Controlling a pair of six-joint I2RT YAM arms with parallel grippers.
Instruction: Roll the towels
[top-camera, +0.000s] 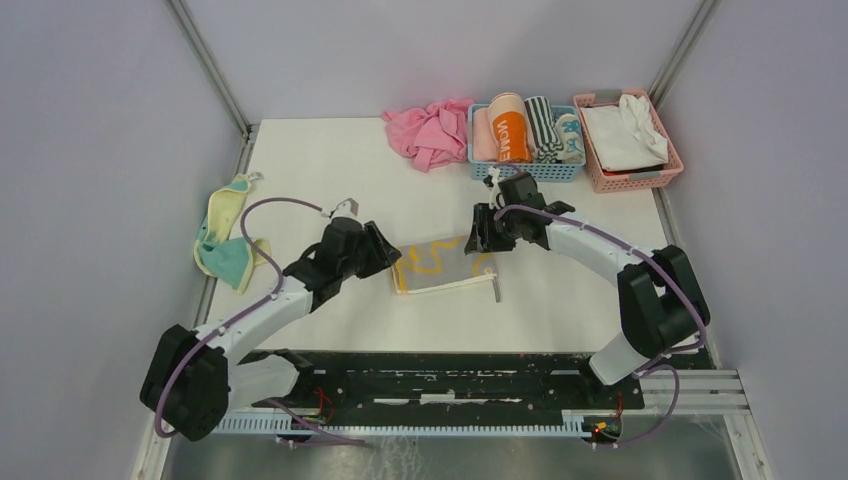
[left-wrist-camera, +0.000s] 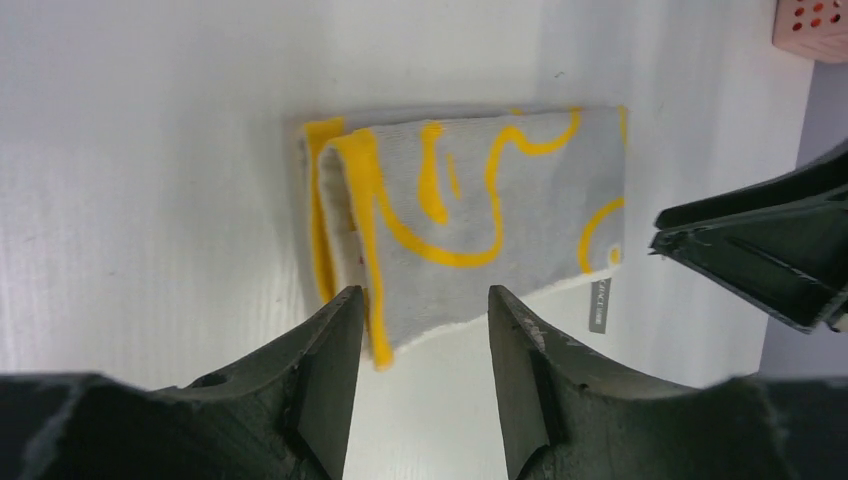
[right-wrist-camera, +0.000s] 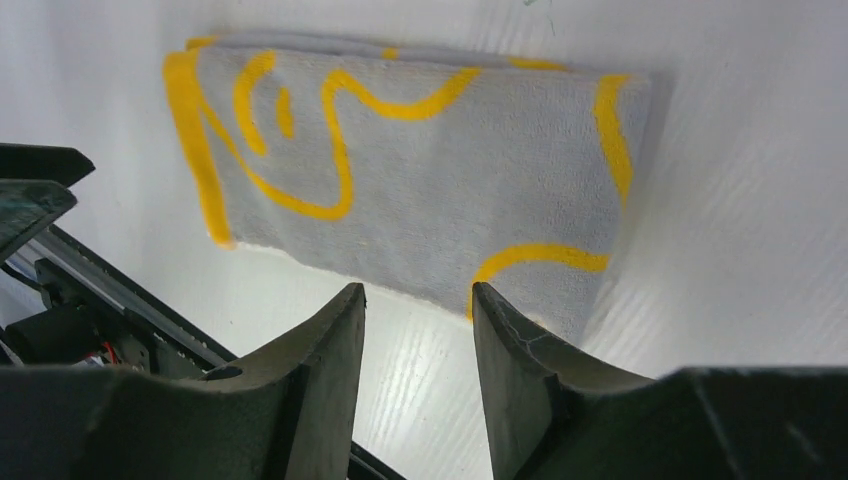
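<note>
A grey towel with yellow markings (top-camera: 440, 265) lies folded into a flat rectangle at the middle of the table. Its left edge shows stacked layers in the left wrist view, where the towel (left-wrist-camera: 470, 210) has its top layer turned over near that edge. My left gripper (top-camera: 398, 258) is above the left edge, its fingers parted and nothing between them. Over the towel's right part hovers my right gripper (top-camera: 478, 248), open and empty. In the right wrist view the towel (right-wrist-camera: 400, 170) stretches beyond the fingertips, clear of them.
At the back, a blue basket (top-camera: 524, 172) holds several rolled towels, beside a pink basket (top-camera: 636, 181) with white cloth. A pink towel (top-camera: 432, 135) lies crumpled left of them. A teal and yellow towel (top-camera: 228, 240) hangs at the left edge. The front table strip is bare.
</note>
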